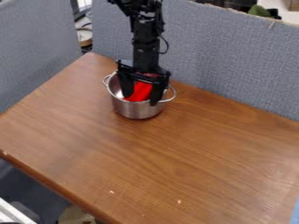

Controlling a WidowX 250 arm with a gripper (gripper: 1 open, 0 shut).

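Observation:
A steel pot (136, 108) with side handles stands on the wooden table near the back left. A red object (142, 92) lies inside it. My black gripper (142, 84) reaches down into the pot from above, over and partly hiding the red object. Its fingers are spread apart, open. Whether they touch the red object I cannot tell.
The wooden table (170, 166) is clear to the front and right of the pot. Grey padded walls (225, 61) stand behind and to the left. The table's left edge drops off at the front left.

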